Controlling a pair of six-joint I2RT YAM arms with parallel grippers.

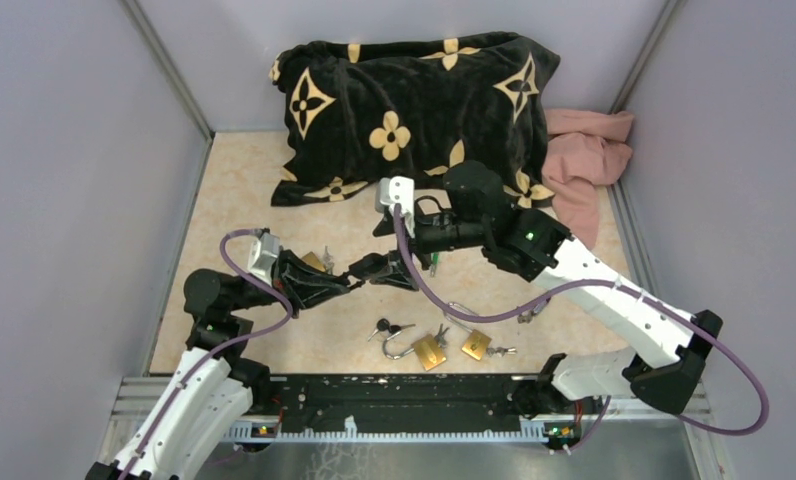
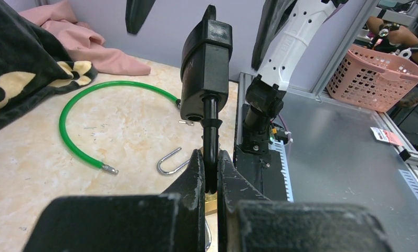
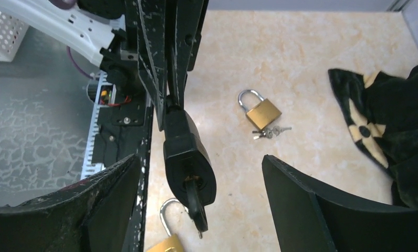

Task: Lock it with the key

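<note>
A black lock body (image 2: 207, 73) stands on a dark stem, with my left gripper shut on that stem. A thin black piece (image 3: 195, 207) juts from the lock's far end; I cannot tell for sure whether it is the key. My right gripper is open around the lock, one finger (image 3: 110, 202) on each side and a gap to both. From the top, the lock (image 1: 370, 266) hangs between my left gripper (image 1: 351, 284) and my right gripper (image 1: 378, 256), partly covered by the right one.
Brass padlocks (image 1: 431, 352) and loose keys (image 1: 501, 351) lie on the table below the arms. A green cable (image 2: 65, 121) curves over the tabletop. The black patterned blanket (image 1: 414, 110) and pink cloth (image 1: 586, 160) fill the back.
</note>
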